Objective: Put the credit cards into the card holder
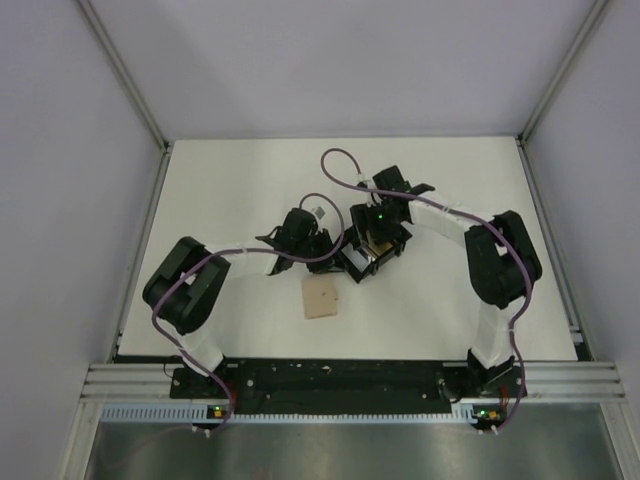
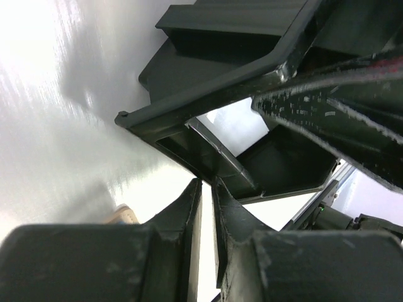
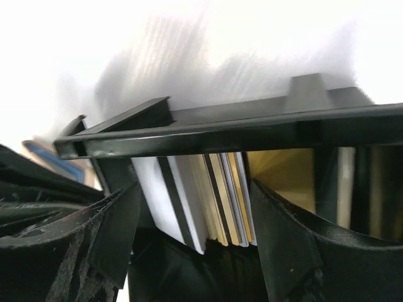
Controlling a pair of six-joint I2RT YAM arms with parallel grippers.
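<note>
The black card holder sits at mid-table, turned diagonally. In the right wrist view, silver and gold cards stand in its slots, with a flat gold card to their right. My right gripper hovers over these cards, part open, its fingertips either side of some of them. My left gripper is shut at the holder's lower-left end, its fingertips touching or very near the frame; what is between them is hard to see.
A light tan square pad lies just below the holder toward the front edge. The table's back and both sides are clear around the arms.
</note>
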